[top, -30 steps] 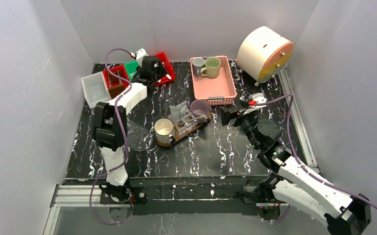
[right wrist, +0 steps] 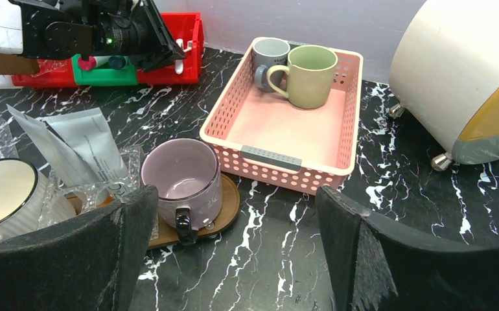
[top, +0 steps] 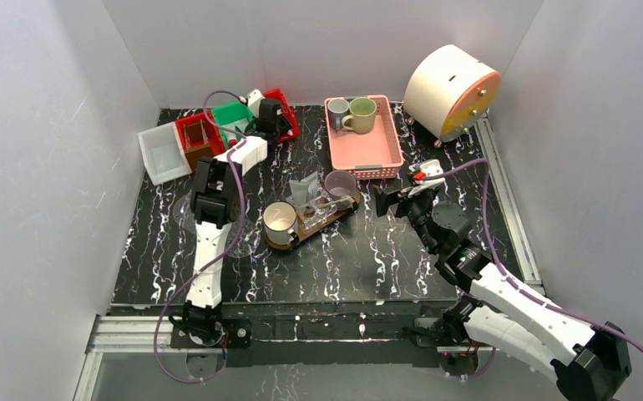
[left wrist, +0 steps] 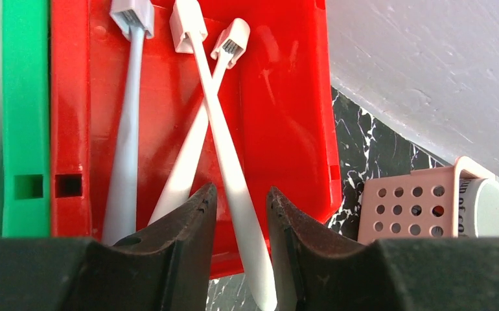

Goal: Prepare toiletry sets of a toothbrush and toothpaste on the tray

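My left gripper is at the red bin (left wrist: 286, 116), its fingers parted on either side of a white toothbrush (left wrist: 226, 152). That brush slants over the bin's near rim, with a gap between it and the left finger. Beneath it lies a second white toothbrush (left wrist: 185, 165), and a grey-blue toothbrush (left wrist: 125, 139) lies along the left side. Tubes with coloured ends (right wrist: 91, 63) show in the green bin (right wrist: 104, 76). Open and empty, my right gripper hovers right of the brown wooden tray (right wrist: 229, 201), which carries a purple mug (right wrist: 182, 175) and a white mug (right wrist: 4, 194).
A pink basket (top: 364, 154) with a grey mug (top: 338, 110) and a green mug (top: 362, 115) stands at the back centre. The cream drum-shaped appliance (top: 445, 88) is at the back right. An empty white bin (top: 164, 153) sits at left. Front-centre table is clear.
The left arm has shifted right and its gripper has come further over the red bin, to the toothbrush at its near rim. The right arm has barely moved.
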